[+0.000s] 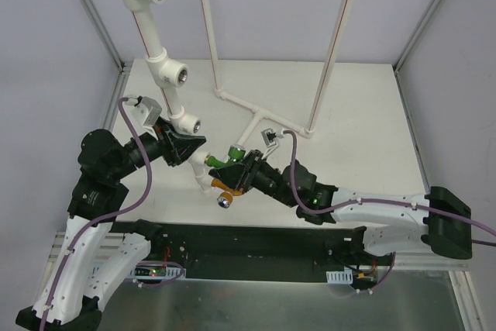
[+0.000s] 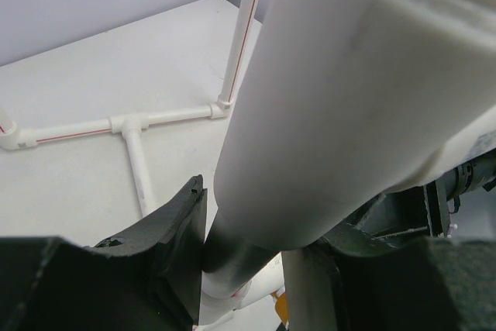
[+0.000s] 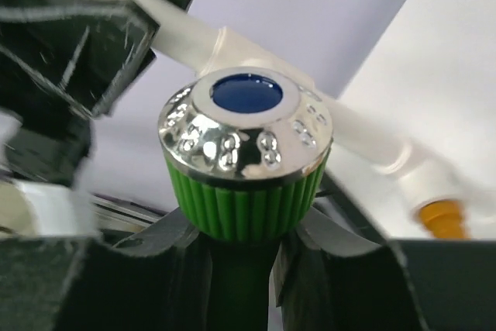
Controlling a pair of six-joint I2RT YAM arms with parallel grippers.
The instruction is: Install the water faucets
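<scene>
My right gripper is shut on a green faucet. In the right wrist view its ribbed green knob has a chrome cap with a blue disc, and its green stem runs down between my fingers. The faucet's green end points left at the white pipe; contact there cannot be made out. My left gripper has its fingers on both sides of the white pipe; how tightly they press does not show. An orange faucet sits low on the pipe, partly behind my right gripper.
Pipe sockets open toward the right along the upright pipe at upper left. A thin white pipe frame stands behind on the white board. The board's right side is free.
</scene>
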